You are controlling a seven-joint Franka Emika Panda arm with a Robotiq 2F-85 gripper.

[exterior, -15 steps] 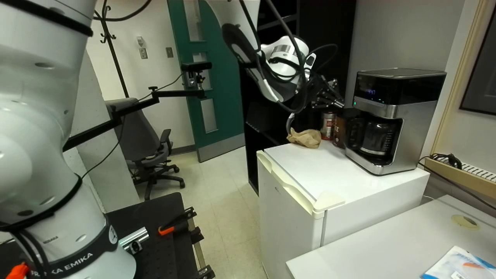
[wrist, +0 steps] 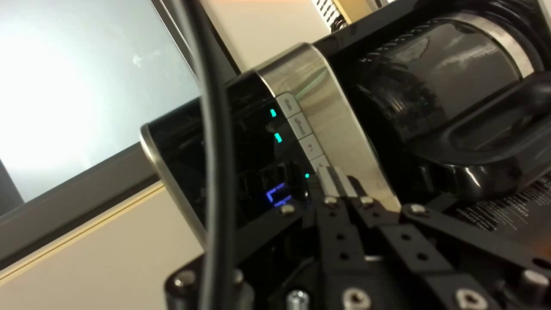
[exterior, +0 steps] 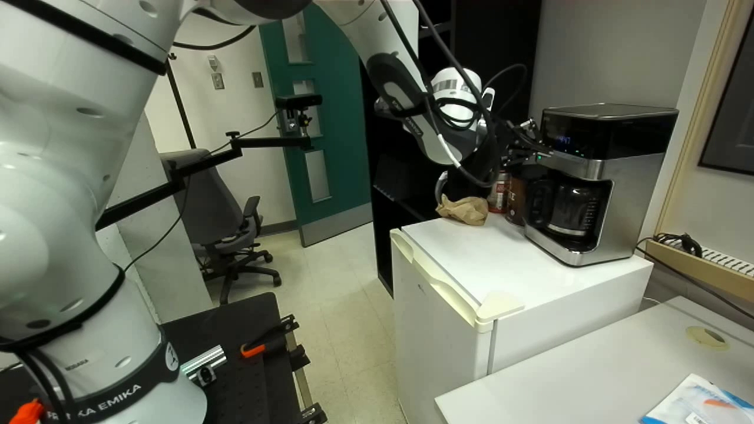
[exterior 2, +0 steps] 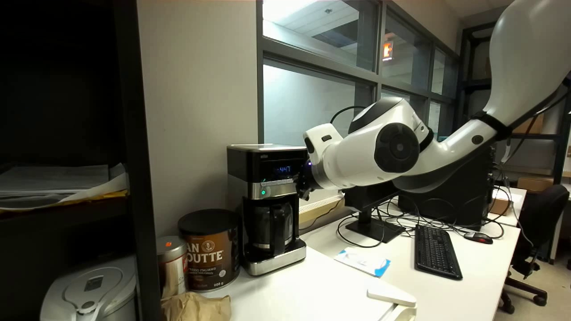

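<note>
A black and steel coffee maker (exterior: pixel 640 176) stands on the white fridge top, its blue display (exterior 2: pixel 284 170) lit. My gripper is shut, with nothing seen between its fingers. In the wrist view its fingertips (wrist: pixel 342 181) lie over the lower end of the row of grey buttons (wrist: pixel 304 131) on the steel band; whether they touch it I cannot tell. The glass carafe (exterior: pixel 569 208) sits inside the machine, below and to the side of my fingers. A green light (exterior 2: pixel 263 192) glows on the steel band in the second exterior view.
A brown coffee can (exterior 2: pixel 209 248), a smaller tin (exterior 2: pixel 172 267) and a crumpled paper bag (exterior 2: pixel 198 307) stand beside the machine. The front of the fridge top (exterior: pixel 488 258) is clear. A dark cable (wrist: pixel 212 155) crosses the wrist view.
My arm has moved right, toward the coffee maker. The fingertips were a short way off its front; now they are up against or very close to its control panel.
</note>
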